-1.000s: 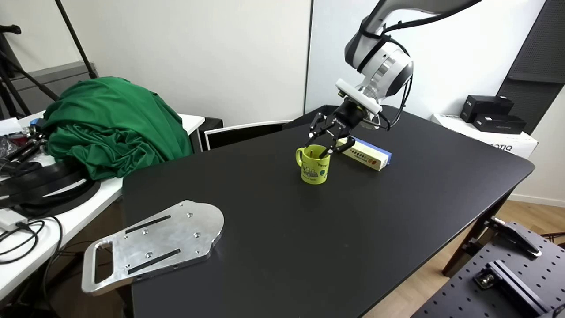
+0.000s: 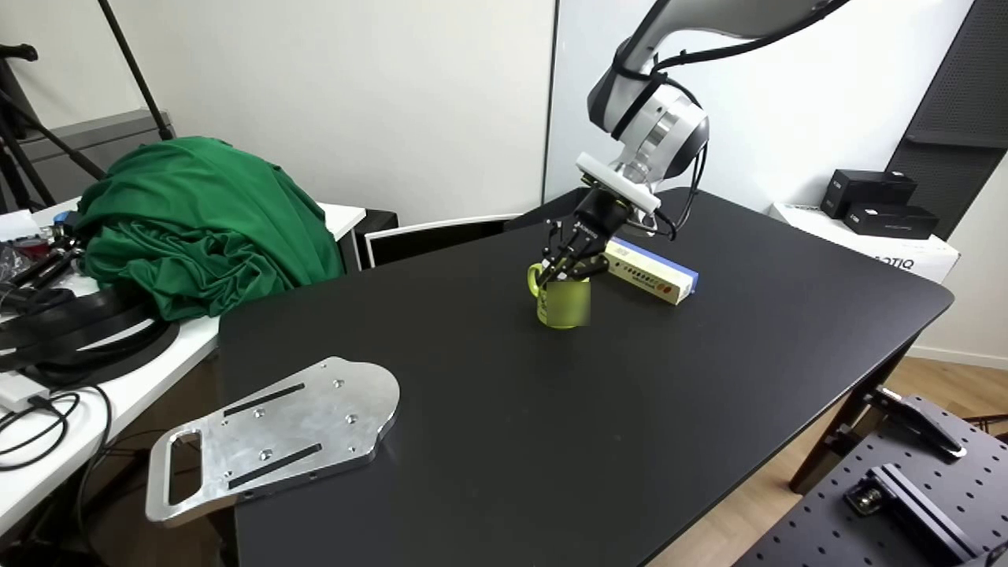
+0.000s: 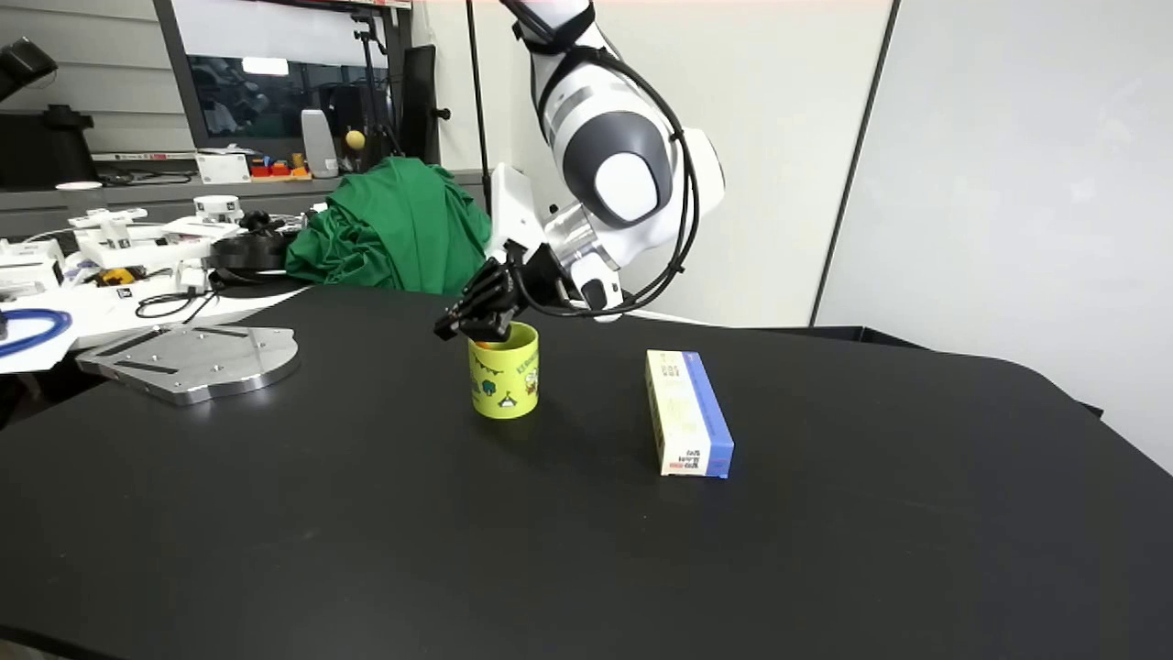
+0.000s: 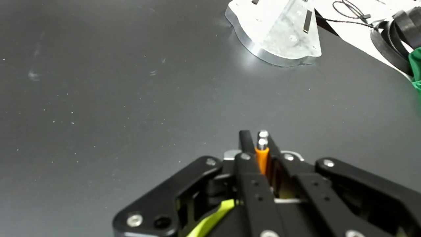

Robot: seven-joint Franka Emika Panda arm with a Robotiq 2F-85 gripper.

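Observation:
A yellow-green mug (image 2: 564,304) stands upright on the black table, its handle toward the left in exterior view 1. My gripper is at the mug's mouth, tilted over it, with its fingers shut on an orange pen (image 4: 262,158). The pen's silver end pokes up between the fingertips in the wrist view; its lower part is hidden by the fingers and the mug. In exterior view 2 the mug (image 3: 505,379) shows printed drawings, and a bit of orange appears at its rim under my gripper (image 3: 453,326).
A cream-and-blue box (image 3: 687,412) lies on the table, behind and to the right of the mug in exterior view 1. A silver metal plate (image 2: 293,425) lies at the table's left edge. Green cloth (image 2: 203,227) is heaped on a side table. The front of the table is clear.
The arm has moved left and a little toward the camera over the mug. The spread fingers have shut on the pen. Mug and box have stayed in place.

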